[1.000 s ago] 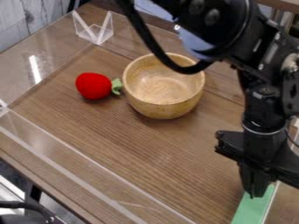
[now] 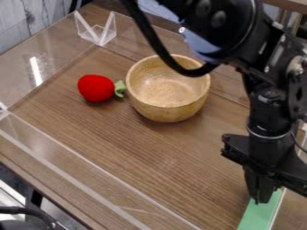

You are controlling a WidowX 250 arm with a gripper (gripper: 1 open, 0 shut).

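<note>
My black gripper [image 2: 260, 190] hangs low at the right side of the camera view, its fingertips over the upper end of a pale green flat object [image 2: 260, 216] at the bottom right edge. The gripper looks shut; whether anything thin is between the fingertips I cannot tell.
A wooden bowl [image 2: 170, 105] stands on the table [image 2: 108, 162] at upper middle, with a red round object [image 2: 96, 87] and a small green piece left of it. A clear angular holder [image 2: 96, 28] is at the back left. The front left of the table is clear.
</note>
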